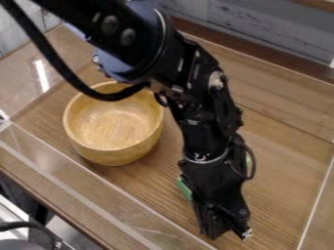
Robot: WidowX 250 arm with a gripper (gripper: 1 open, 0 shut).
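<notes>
My black gripper (220,217) is low over the wooden table at the lower right, its fingertips at or near the surface and pointing down. A small green object (187,189) is mostly hidden behind the gripper, with bits showing at its left and upper right. Whether anything is between the fingers cannot be seen clearly; the gripper looks shut.
A yellow bowl (98,122) sits to the left of the arm. The table (287,117) is clear on the right and at the back, up to a grey wooden wall. A black cable loops above the bowl.
</notes>
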